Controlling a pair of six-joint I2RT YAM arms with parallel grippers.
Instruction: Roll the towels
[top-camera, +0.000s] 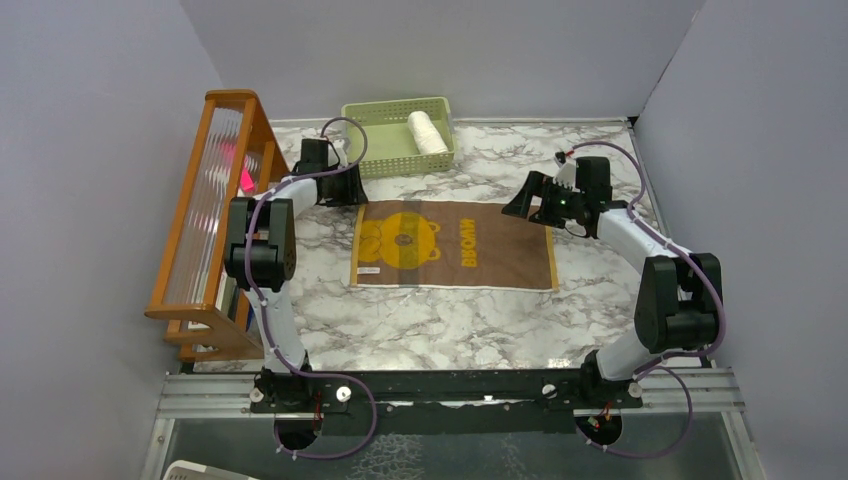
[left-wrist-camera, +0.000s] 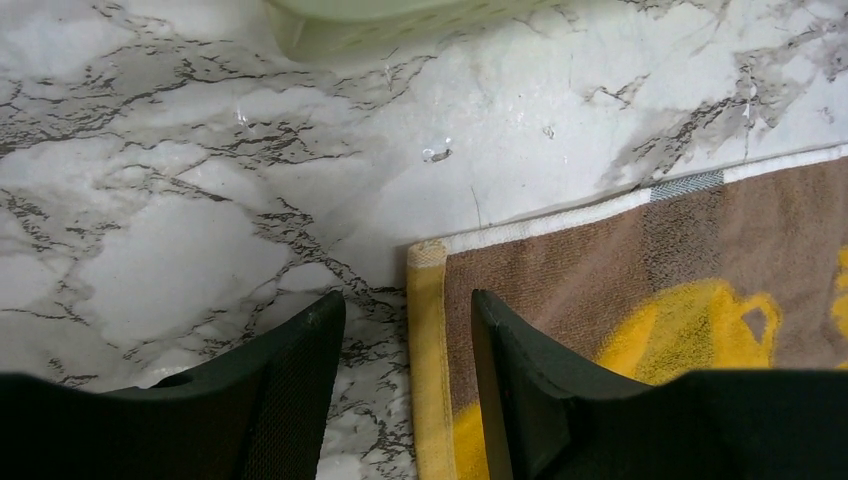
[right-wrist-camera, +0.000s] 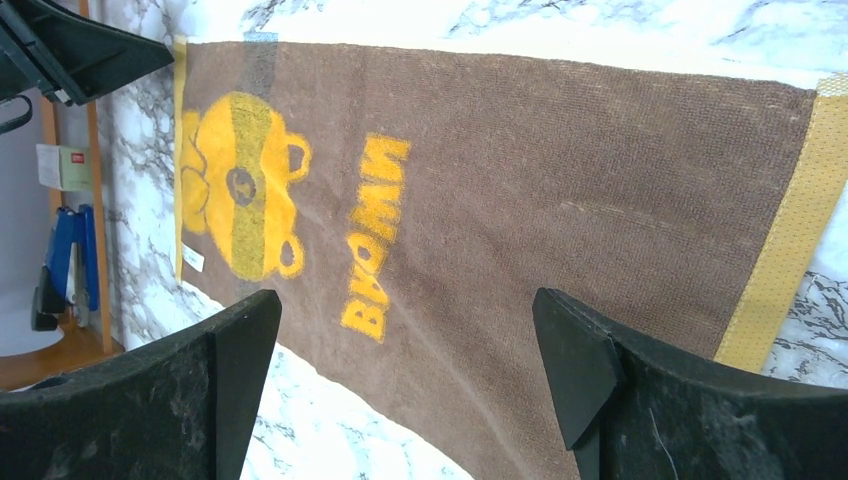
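Observation:
A brown towel (top-camera: 500, 262) with a yellow bear and yellow end bands lies flat and spread out on the marble table. At its far left corner is my left gripper (top-camera: 361, 190), its fingers apart. In the left wrist view the towel's yellow end band (left-wrist-camera: 428, 340) shows between those fingers, not clamped. My right gripper (top-camera: 515, 200) hangs over the towel's right part, open wide, with nothing held; in the right wrist view the brown cloth (right-wrist-camera: 470, 250) stretches out beneath it. A white rolled towel (top-camera: 427, 133) rests in the green basket.
The green basket (top-camera: 380, 167) stands behind the towel, close to my left gripper. A wooden rack (top-camera: 185, 240) borders the left side of the table. Bare marble (top-camera: 440, 335) is free in front of the towel.

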